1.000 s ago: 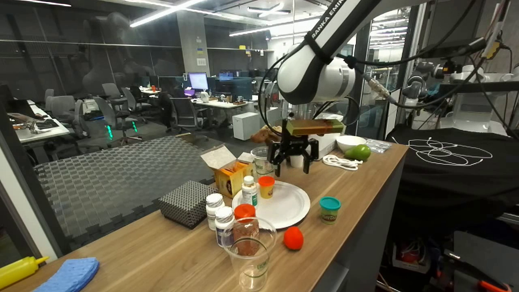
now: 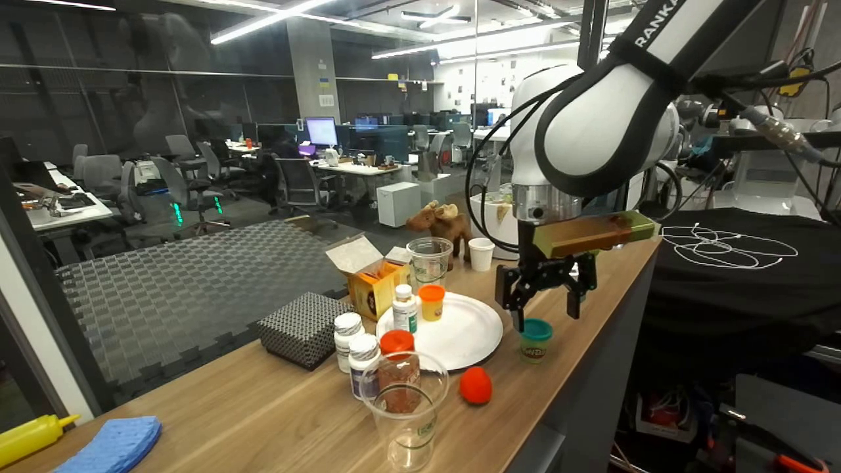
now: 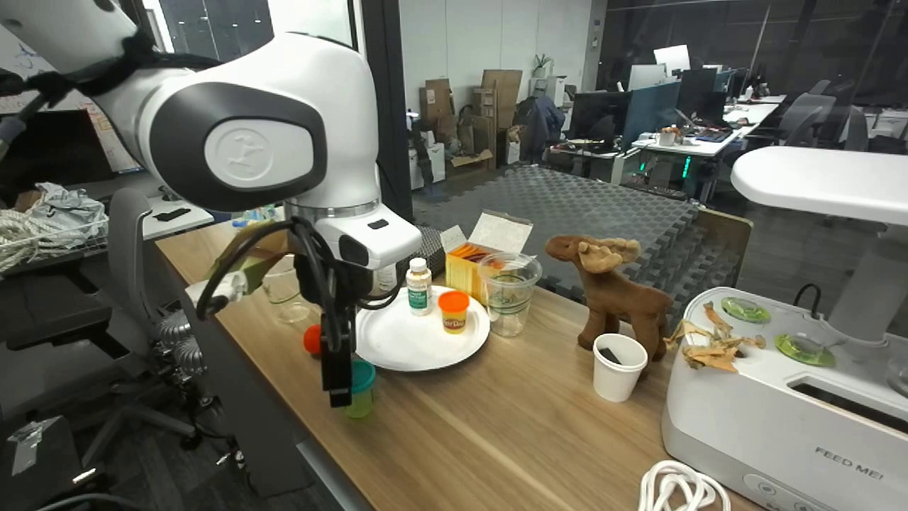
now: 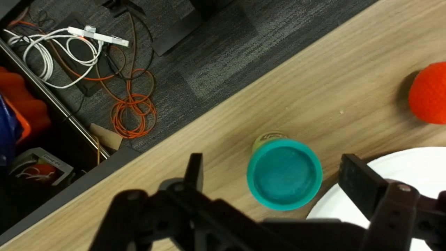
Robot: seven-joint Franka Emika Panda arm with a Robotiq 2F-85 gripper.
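A teal-lidded Play-Doh tub (image 2: 535, 342) stands upright on the wooden counter, between the white plate (image 2: 473, 335) and the counter's edge. My gripper (image 2: 549, 314) is open just above it, pointing down. Seen from the wrist, the teal lid (image 4: 284, 175) lies between the two spread fingers, clear of both. In exterior view 2 the gripper's dark finger (image 3: 337, 379) covers part of the tub (image 3: 362, 390). On the plate are an orange-lidded Play-Doh tub (image 2: 431, 303) and a white pill bottle (image 2: 404, 309).
A red ball (image 2: 476, 385) sits close by, nearer exterior view 1. Around the plate are white bottles (image 2: 348, 339), clear cups (image 2: 410, 422), a yellow box (image 2: 376, 290), and a toy moose (image 3: 611, 294) with a paper cup (image 3: 618, 366). Bare counter (image 3: 477, 426) lies right of the teal tub.
My arm has moved from above the far side of the plate toward the counter's edge, ending over the teal-lidded tub. The gripper has stayed open, and the tub stands where it was.
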